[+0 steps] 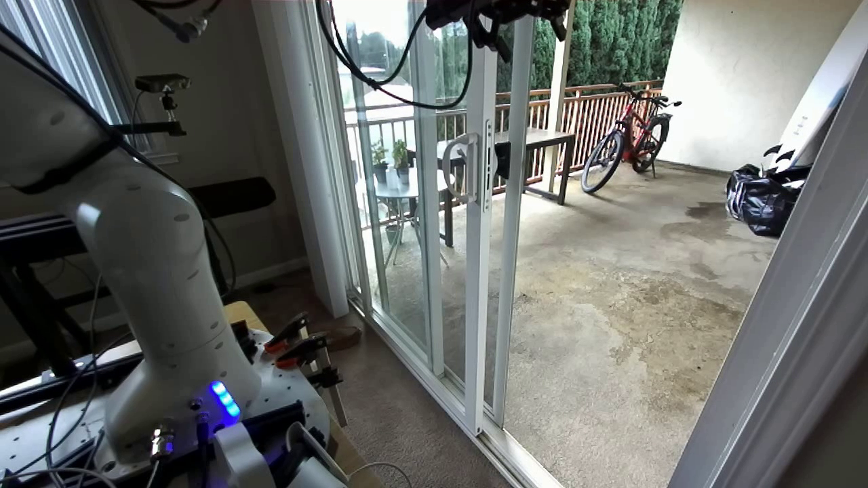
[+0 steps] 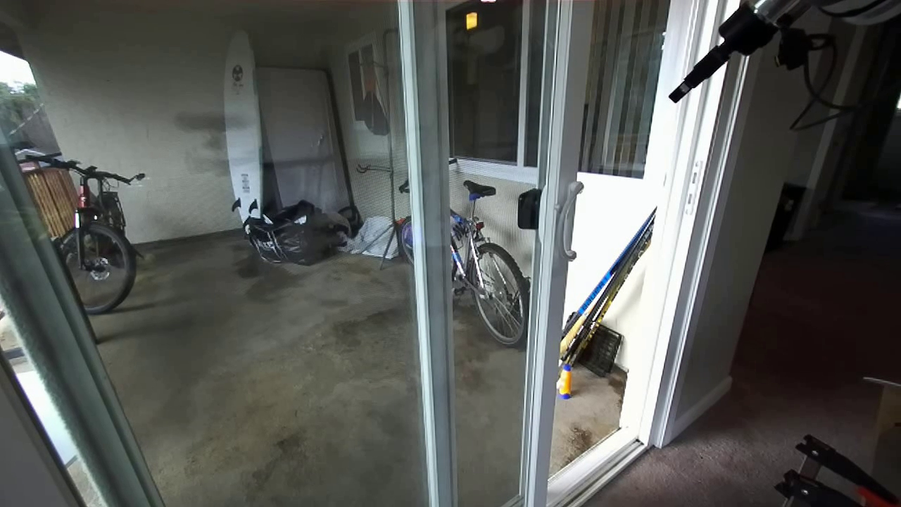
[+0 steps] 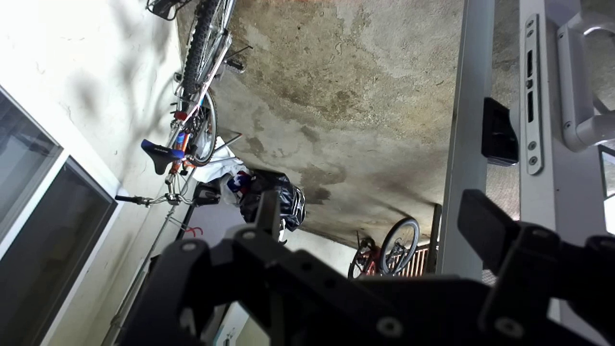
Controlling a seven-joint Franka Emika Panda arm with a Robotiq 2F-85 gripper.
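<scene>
A white-framed sliding glass door stands part open onto a concrete patio. Its white D-shaped handle sits at mid-height on the frame's edge; the wrist view has the same handle at upper right. My gripper hangs above the handle at the top of exterior view 1, clear of it. In the wrist view its two black fingers are spread wide with nothing between them, the right one overlapping the door frame in the picture. Exterior view 2 shows the gripper from the side, pointing down toward the doorway, right of the handle.
A black latch block is beside the door edge. The fixed jamb bounds the opening. Outside are a red bicycle, black bags and a second bicycle. Clamps stick out from the robot's table. The doorway itself is clear.
</scene>
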